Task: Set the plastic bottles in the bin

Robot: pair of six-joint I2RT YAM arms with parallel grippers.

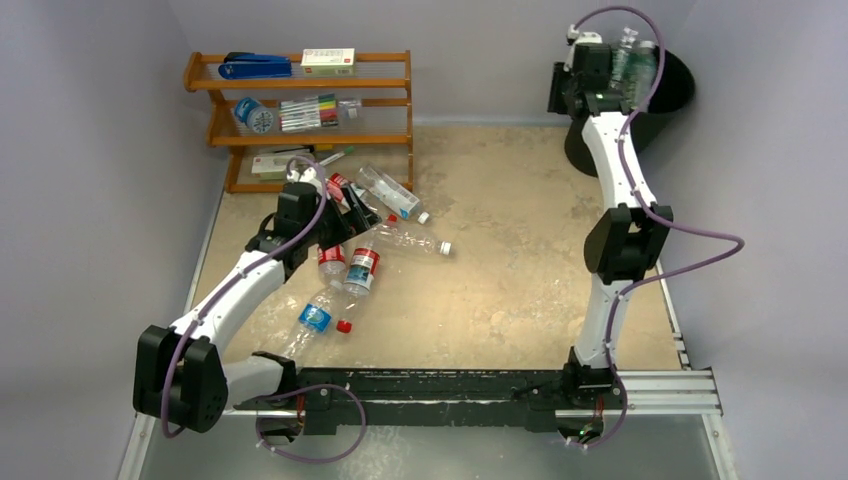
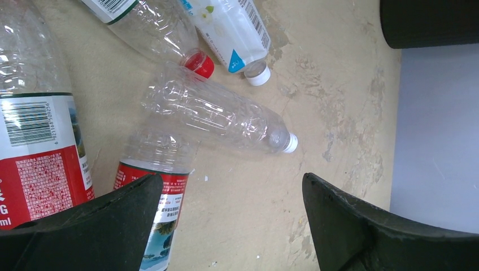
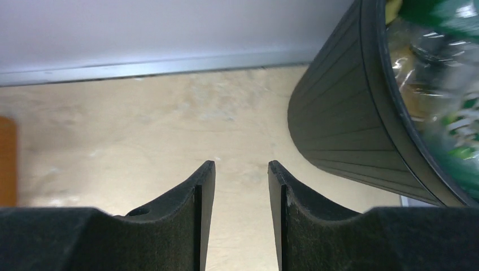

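Several plastic bottles lie on the left half of the floor, among them a clear one with white cap (image 1: 410, 240) and red-label ones (image 1: 362, 272). My left gripper (image 1: 355, 215) hovers over them, open and empty, its fingers wide in the left wrist view. At the back right stands the dark bin (image 1: 668, 95), holding green and clear bottles. My right gripper (image 1: 560, 90) is at the bin's left rim; in the right wrist view its fingers (image 3: 200, 220) are part open, with only floor visible between them.
A wooden rack (image 1: 310, 140) with boxes, pens and other items stands at the back left. The centre and right front of the floor are clear. Walls border both sides.
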